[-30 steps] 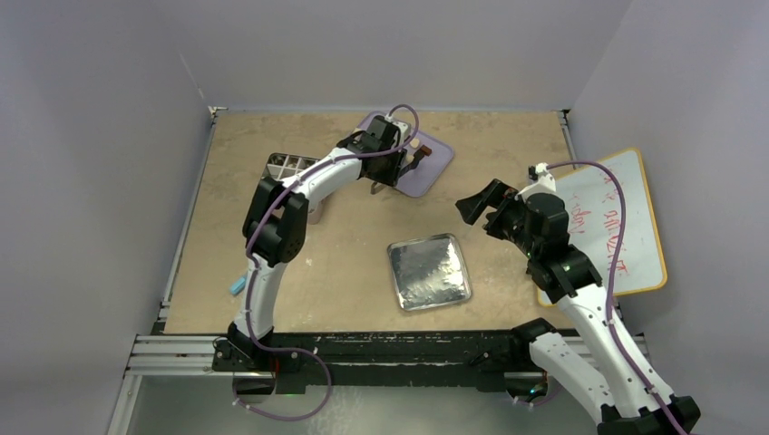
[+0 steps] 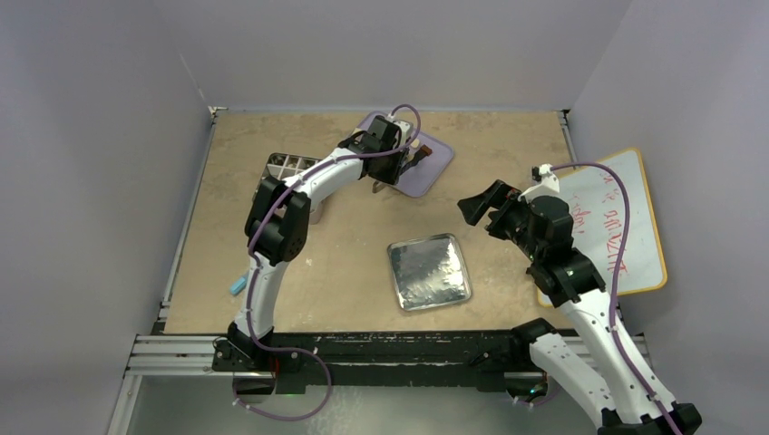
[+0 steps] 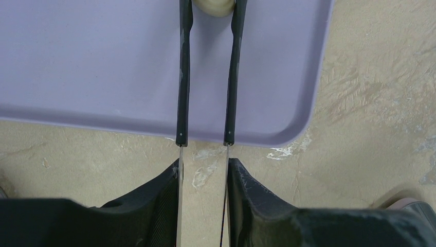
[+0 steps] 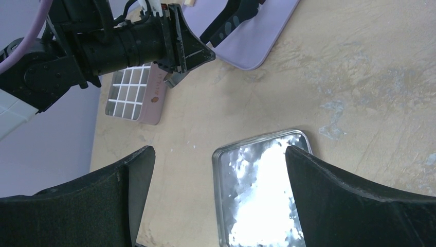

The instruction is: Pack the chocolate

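Observation:
My left gripper is over the lavender tray; in the left wrist view its long black fingers are part open around a round cream piece at the top edge, and whether they press on it I cannot tell. A compartment box in pale pink, with a white grid, sits left of the tray, partly hidden by the left arm in the top view. My right gripper stands open above the bare table, right of the lavender tray and above the metal tray's back right.
An empty metal tray lies at the front middle. A whiteboard with red writing lies on the right under the right arm. A small blue object is at the front left. The table's middle is clear.
Both arms have moved very slightly; the left gripper stays over the lavender tray.

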